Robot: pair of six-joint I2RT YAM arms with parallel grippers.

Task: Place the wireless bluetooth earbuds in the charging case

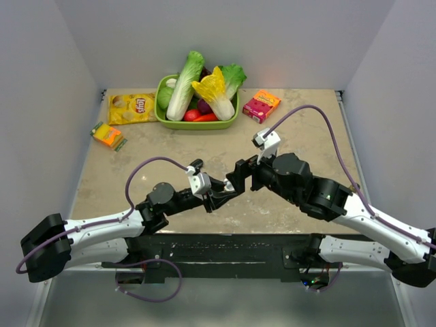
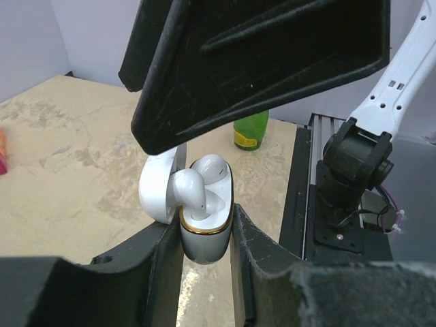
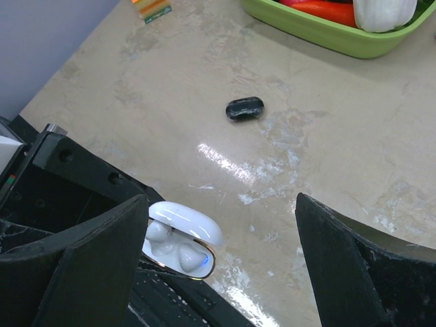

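Observation:
The white charging case (image 2: 206, 240), its lid (image 2: 158, 185) raised, is gripped upright by my left gripper. Two white earbuds show in the case in the right wrist view: one earbud (image 3: 159, 231) by the hinge side and another earbud (image 3: 191, 259) beside a small blue light. From the left wrist, the nearer earbud (image 2: 189, 189) leans and stands up from its slot; how deep either sits I cannot tell. My right gripper is open just above the case, nothing between its fingers. One black right finger (image 2: 262, 65) hangs over the lid in the left wrist view.
A small black object (image 3: 245, 108) lies on the table behind the case. Farther back are a green vegetable basket (image 1: 197, 125), a chip bag (image 1: 131, 109), an orange-yellow pack (image 1: 107, 135) and a pink box (image 1: 261, 106). Much of the tabletop's right side is bare.

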